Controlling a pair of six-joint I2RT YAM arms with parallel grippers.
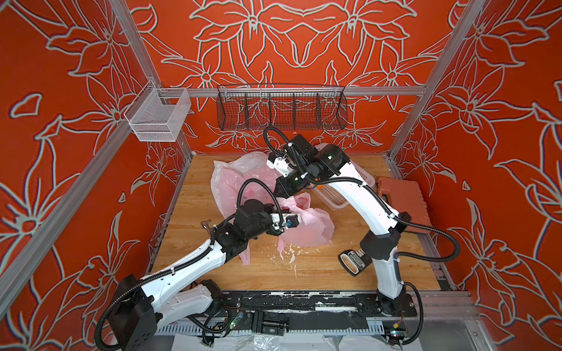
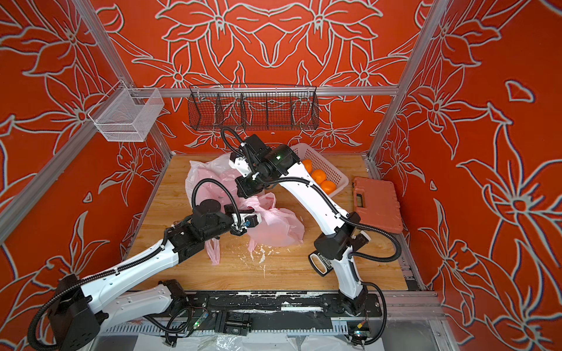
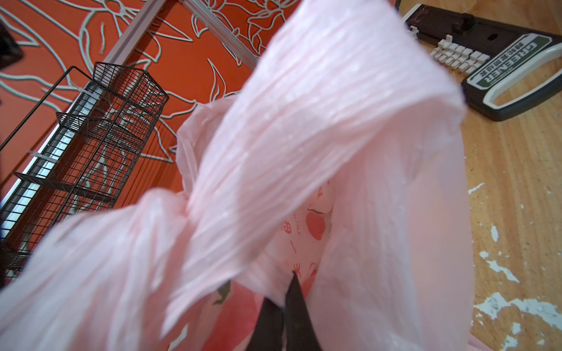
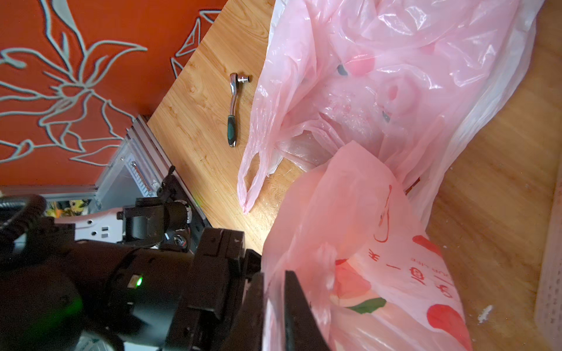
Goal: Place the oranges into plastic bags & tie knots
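A pink printed plastic bag sits bunched at the table's middle. My left gripper is shut in its folds; pink plastic surrounds the tips, and whether any is pinched is unclear. My right gripper is over the same bag, pink plastic between or just behind its fingers; how far apart they stand is unclear. More pink and white bags lie flat behind, at the left. Oranges lie in a pink basket at the back right, partly hidden by the right arm.
A red case is at the right, a black-handled tool at the front right, a ratchet at the left. Wire baskets hang at the back. The front middle has white scraps.
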